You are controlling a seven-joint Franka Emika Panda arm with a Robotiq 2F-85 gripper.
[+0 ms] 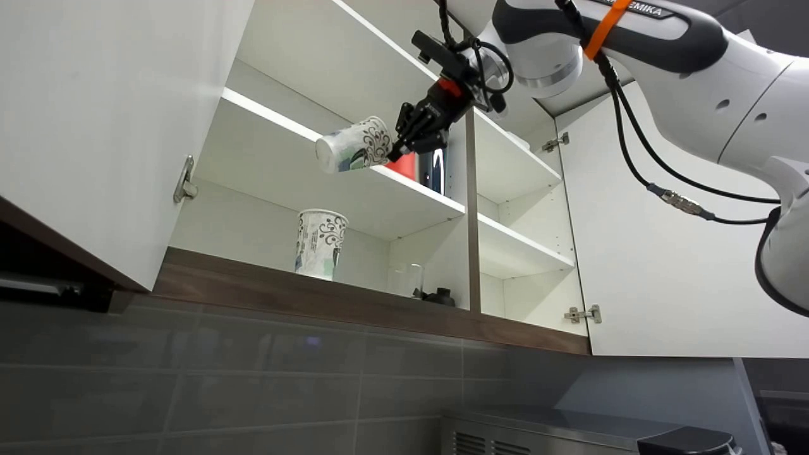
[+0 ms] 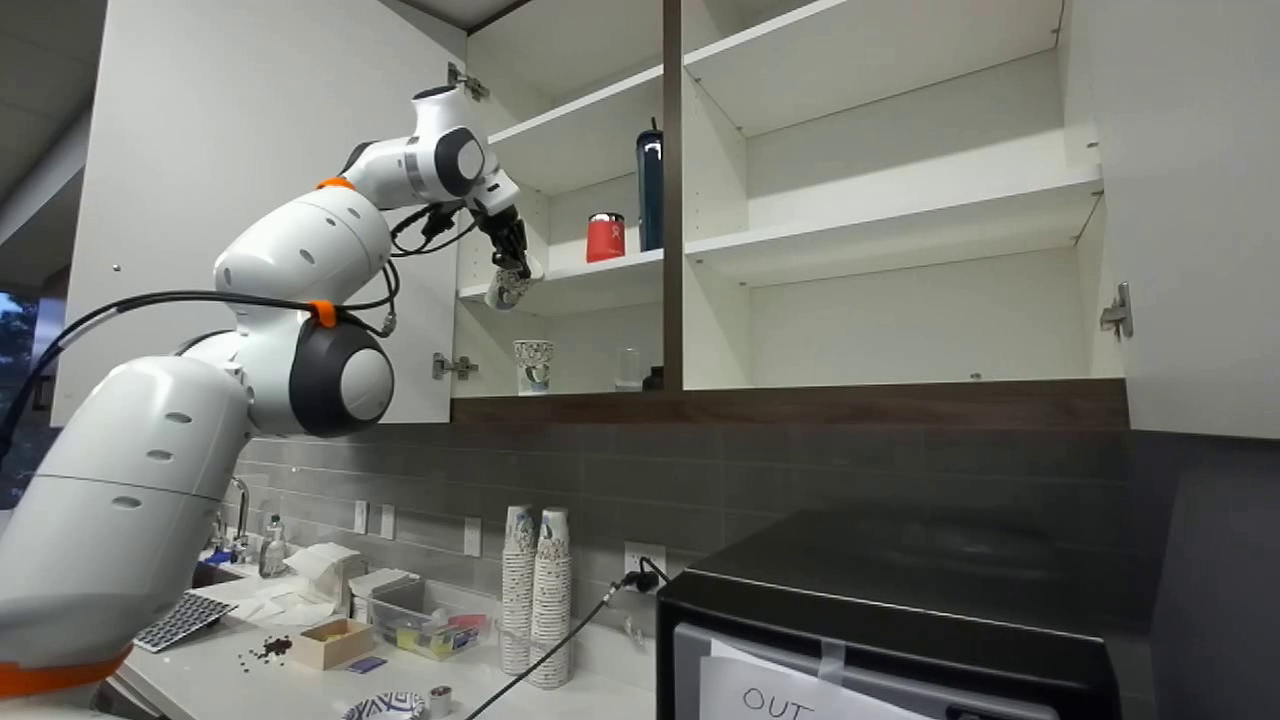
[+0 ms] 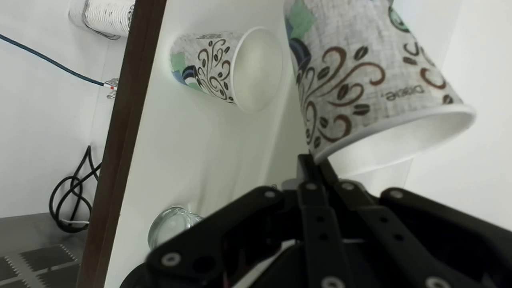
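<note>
A patterned paper cup [image 1: 352,145] hangs tilted nearly on its side in front of the middle shelf. My gripper is shut on the thin rim of this cup, whose patterned wall [image 3: 357,72] fills the upper right of the wrist view. Its white inside shows past the rim. In exterior view 2 the held cup [image 2: 507,288] is seen just below my fingertips. A second, matching cup [image 1: 319,244] stands upright and apart on the cabinet's bottom shelf, below the held one; the wrist view shows its open mouth [image 3: 258,69].
A clear glass [image 3: 173,223] and a dark object [image 1: 440,296] share the bottom shelf. A red tumbler [image 2: 606,238] and a tall dark bottle [image 2: 650,186] stand on the middle shelf. Stacked cups [image 2: 551,600] are on the counter below. The right compartment's visible shelves are bare.
</note>
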